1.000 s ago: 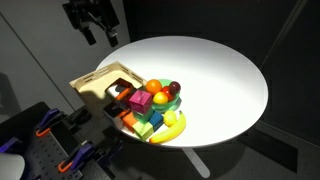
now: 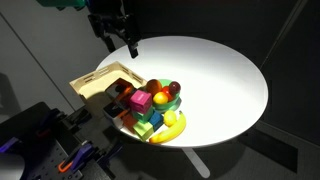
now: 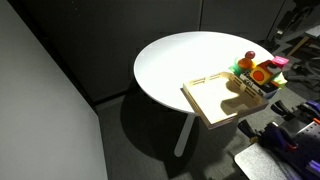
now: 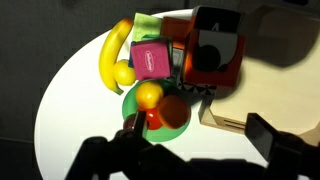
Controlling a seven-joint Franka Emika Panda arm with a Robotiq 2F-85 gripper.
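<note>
Above the white table, my gripper (image 2: pixel 121 47) hangs open with nothing between its fingers. Below it stands a green bowl (image 2: pixel 174 104) holding an orange (image 2: pixel 153 86), a yellow fruit (image 2: pixel 160 99) and red fruits. In the wrist view, the gripper has one finger on each side of the bowl area, and the orange (image 4: pixel 173 111) shows between them but farther down. A pink box (image 4: pixel 151 58), a dark red-and-black box (image 4: pixel 212 48), a yellow lemon (image 4: pixel 124 73) and a banana (image 4: pixel 116 52) lie beside the bowl.
A shallow wooden tray (image 3: pixel 205 105) rests at the table edge next to the boxes, its visible floor bare. Small blocks, one of them green (image 2: pixel 143 130), crowd the near edge. The far part of the white table (image 2: pixel 215 65) is free.
Between about a second ago and now, my gripper has moved right and slightly down in exterior view 1, from over the tray side towards the bowl. The objects on the table look unmoved.
</note>
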